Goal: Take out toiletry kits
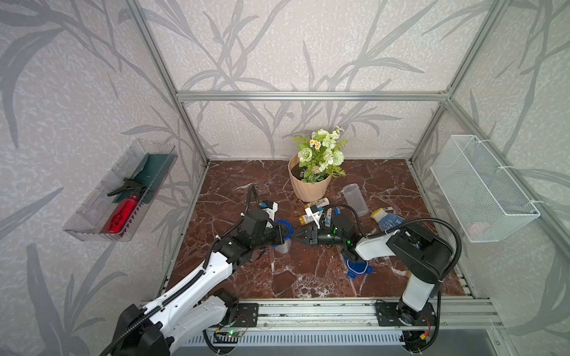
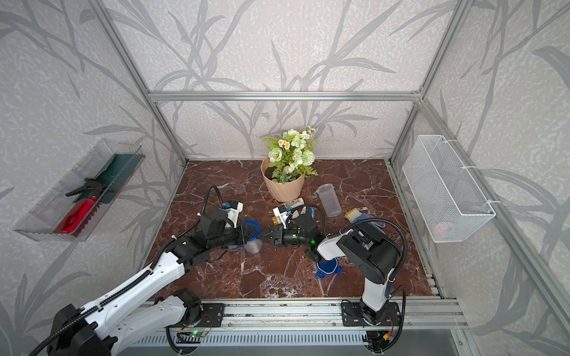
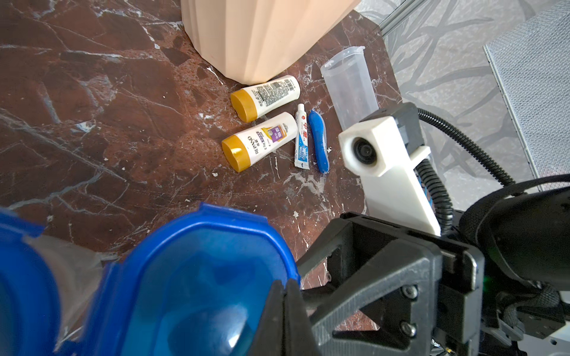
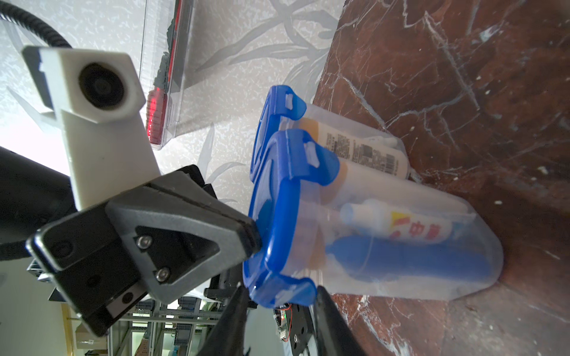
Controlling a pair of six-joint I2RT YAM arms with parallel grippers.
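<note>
Two translucent toiletry cups stand side by side under blue lids. The nearer cup (image 4: 409,237) holds a toothpaste tube and a blue item; in the other cup (image 4: 362,142) is a labelled bottle. Against the nearer cup's blue lid (image 4: 285,201), my left gripper is shut, with nothing visible between its fingers. My right gripper has its fingers apart, close to that lid's lower latch (image 4: 297,293). Out on the table lie two gold-capped bottles (image 3: 258,142), a toothpaste tube (image 3: 301,136), a blue case (image 3: 318,142) and an empty cup (image 1: 355,198).
A flowerpot (image 1: 310,188) stands at the back centre. A loose blue lid (image 1: 357,267) lies beneath the right arm, and a blue cloth item (image 1: 390,221) is partly behind that arm. Baskets hang on both sides: clear (image 1: 74,228), white (image 1: 484,184). The back-left tabletop is clear.
</note>
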